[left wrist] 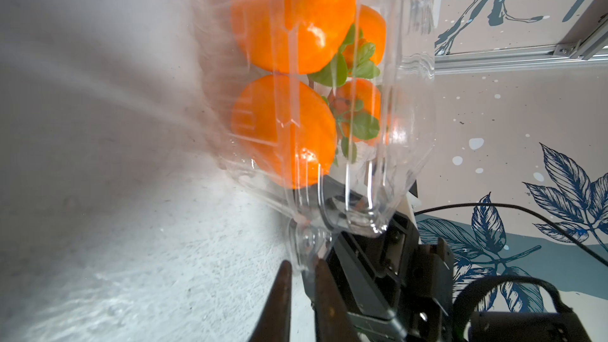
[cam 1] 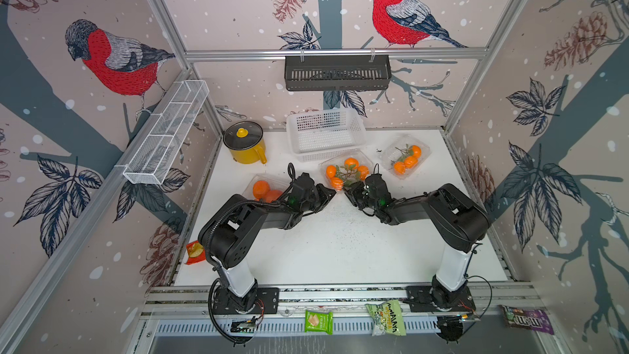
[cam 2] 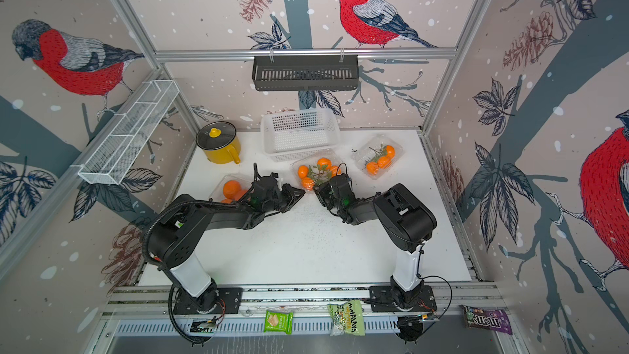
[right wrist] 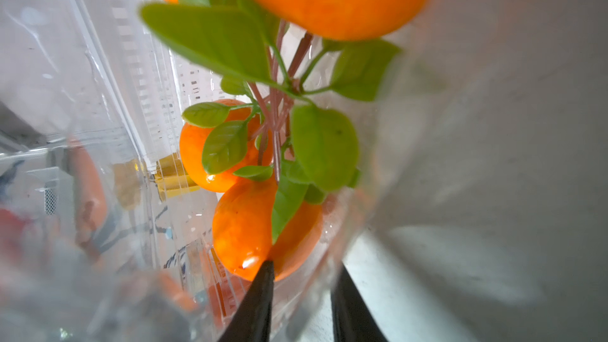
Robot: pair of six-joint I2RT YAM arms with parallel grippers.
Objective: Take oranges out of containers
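A clear plastic container (cam 1: 324, 165) in the middle of the table holds several oranges (cam 1: 350, 162) on a leafy green stem (right wrist: 278, 88). At its front right edge my right gripper is shut on the thin clear container wall. My left gripper is shut near the container's front left corner, where a clear plastic lip (left wrist: 309, 240) reaches toward its fingertips; whether the lip sits between them is unclear. A second clear container (cam 1: 427, 148) at the back right holds several oranges (cam 1: 409, 161). Round orange fruit (cam 1: 260, 188) lies in another clear container, partly behind my left arm.
Behind the middle container stands an empty white basket (cam 1: 326, 152). A yellow pot (cam 1: 245, 152) is at the back left, and a red snack packet (cam 1: 195, 252) lies by the left edge. The front middle of the table is bare.
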